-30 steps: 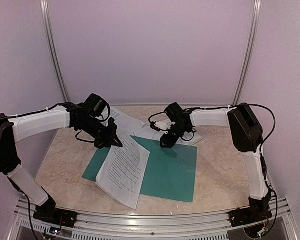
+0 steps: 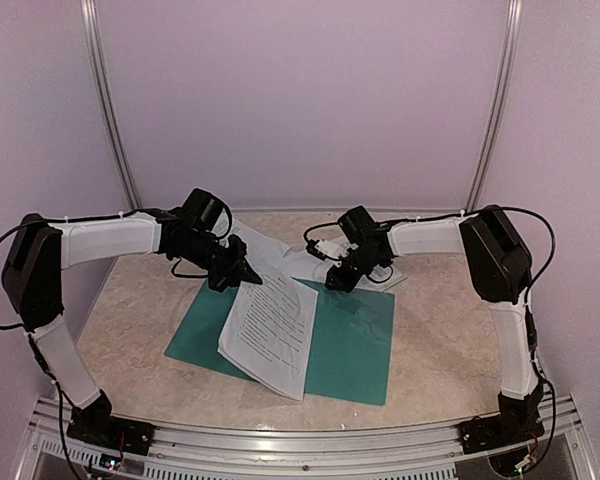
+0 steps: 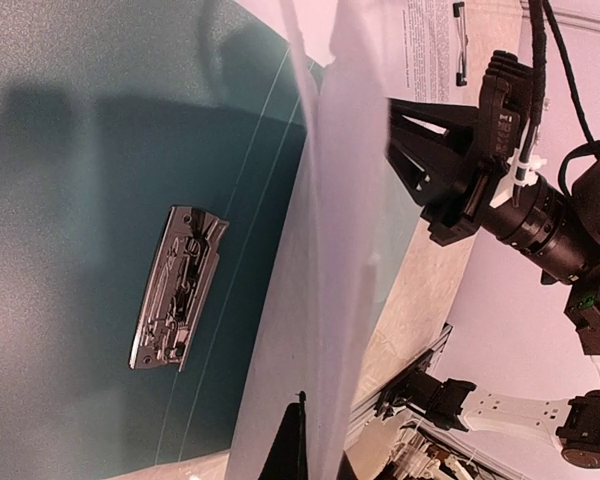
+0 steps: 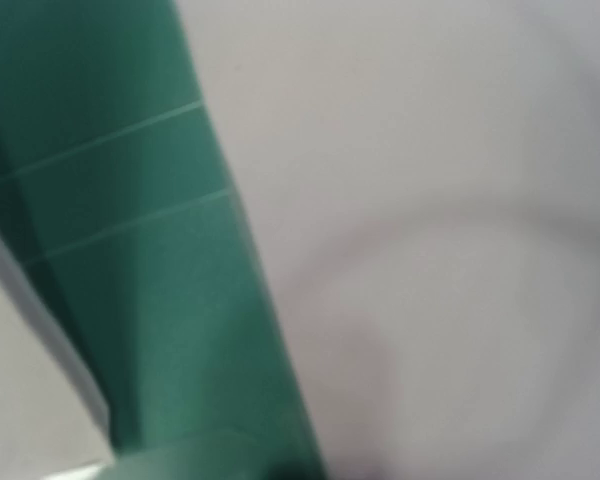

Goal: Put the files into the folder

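A green folder (image 2: 355, 350) lies open on the table, its metal clip (image 3: 175, 285) showing in the left wrist view. My left gripper (image 2: 242, 278) is shut on the top of a printed paper stack (image 2: 265, 335), which hangs slanted over the folder's middle; in the left wrist view the sheets run up from between the fingers. My right gripper (image 2: 340, 278) is low at the folder's back edge, by white papers; whether it is open is unclear. The right wrist view shows blurred green folder (image 4: 170, 300) and white paper (image 4: 430, 130), without fingers.
More white sheets (image 2: 260, 237) lie behind the folder, partly under both arms. Bare table (image 2: 440, 350) is free at the right and along the left. Walls enclose the back and sides.
My left gripper has moved right, toward the back and slightly down with the paper stack, whose lower end slid right over the folder. The right gripper shifted slightly right and back.
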